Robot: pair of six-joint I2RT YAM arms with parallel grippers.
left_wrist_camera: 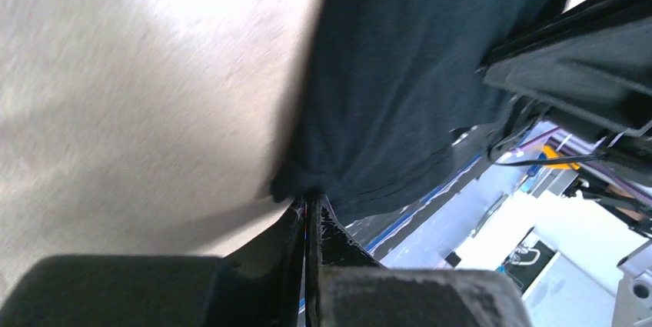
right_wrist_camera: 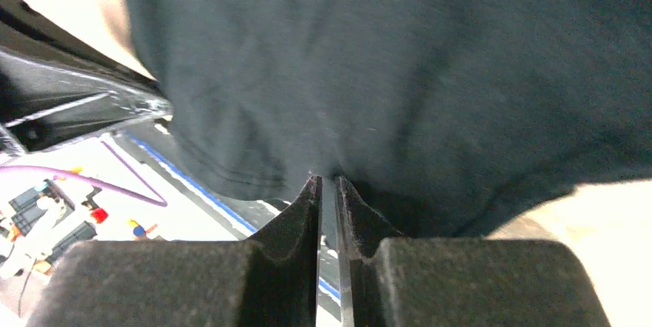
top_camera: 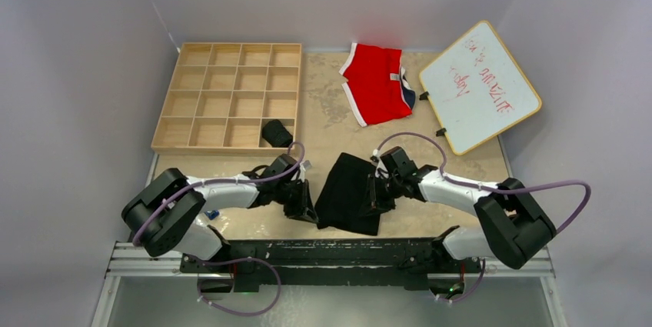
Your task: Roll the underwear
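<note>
In the top view the black underwear point(top_camera: 347, 195) lies folded flat at the front of the table. My left gripper point(top_camera: 313, 220) is at its left corner. In the left wrist view the left fingers point(left_wrist_camera: 290, 244) are pressed together, tips against the cloth edge, with no clear fabric between them. On the right part of the garment stands my right gripper point(top_camera: 374, 208). The right wrist view shows the right fingers point(right_wrist_camera: 306, 223) a sliver apart, closed on the dark cloth point(right_wrist_camera: 430, 73) at their tips.
A wooden divided box point(top_camera: 231, 121) stands at the back left, with a black roll point(top_camera: 276, 133) in its front right compartment. Red shorts point(top_camera: 377, 85) lie spread at the back. A whiteboard point(top_camera: 482, 85) leans at the back right. Bare table shows between box and shorts.
</note>
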